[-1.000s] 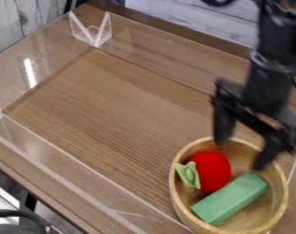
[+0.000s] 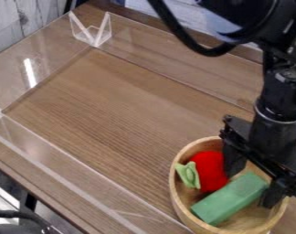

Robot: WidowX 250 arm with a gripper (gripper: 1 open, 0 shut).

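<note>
A wooden bowl (image 2: pixel 184 205) at the lower right holds a red object with a green top (image 2: pixel 210 167), possibly a toy strawberry, and a green oblong block (image 2: pixel 227 200). My black gripper (image 2: pixel 253 163) is low over the bowl's right part, open, its fingers beside the red object and above the green block. Whether the fingers touch either is unclear.
The wooden table (image 2: pixel 101 110) is clear across its middle and left. Clear plastic brackets (image 2: pixel 92 28) stand near the back left corner. A black cable runs at the lower left edge.
My gripper has descended into the bowl area from higher up at the right. The red object now appears at the same place in the bowl as a second ago.
</note>
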